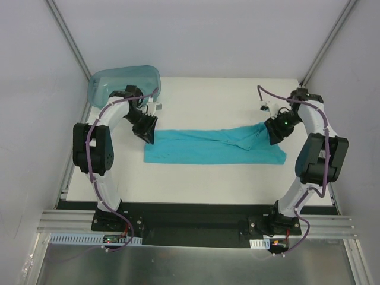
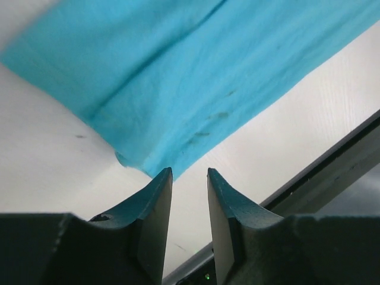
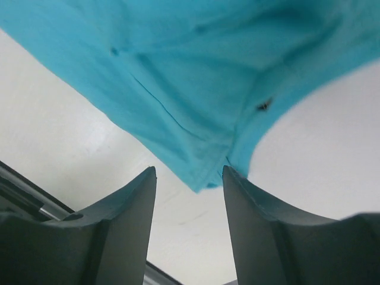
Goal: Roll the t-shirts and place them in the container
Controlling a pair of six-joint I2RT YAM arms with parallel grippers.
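Note:
A turquoise t-shirt (image 1: pixel 196 149) lies on the white table as a long flat strip, with folds along its far side and a raised flap near its right end. Over the strip's left end is my left gripper (image 1: pixel 151 141); in the left wrist view its fingers stand part open, with only table and a corner of the shirt (image 2: pixel 178 107) beyond them. My right gripper (image 1: pixel 274 141) hovers by the right end. Its fingers are open in the right wrist view, and the folded shirt corner (image 3: pixel 208 169) shows just past the tips.
A translucent bluish plastic bin (image 1: pixel 153 80) stands at the back left, close behind the left arm. Bare white table (image 1: pixel 208 184) lies in front of the shirt, and more is clear behind it.

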